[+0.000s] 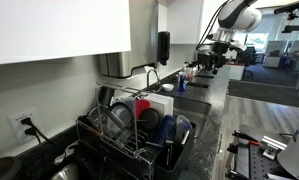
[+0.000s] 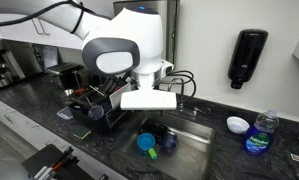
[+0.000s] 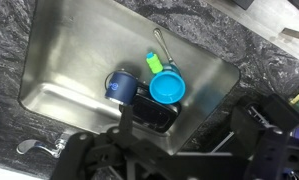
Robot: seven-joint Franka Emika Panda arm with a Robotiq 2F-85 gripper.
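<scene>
My gripper is open above the sink, its dark fingers far apart with nothing between them. Inside the metal sink (image 3: 74,50), a light blue cup (image 3: 167,87) lies close to a dark blue mug (image 3: 120,88). Beside the cup are a small green-and-blue item (image 3: 154,63) and a metal spoon (image 3: 163,43). A black rectangular item (image 3: 154,114) lies under or beside the mug. Exterior view 2 shows the light blue cup (image 2: 146,141) and mug (image 2: 170,143) in plain view below the white arm (image 2: 137,60). In exterior view 1 the gripper (image 1: 217,57) hangs high at the right.
A dish rack (image 1: 139,135) with plates and pans stands left of the sink. The faucet (image 3: 44,146) rises at the sink's edge. On the counter right of it are a white bowl (image 2: 237,124) and a blue soap bottle (image 2: 260,133).
</scene>
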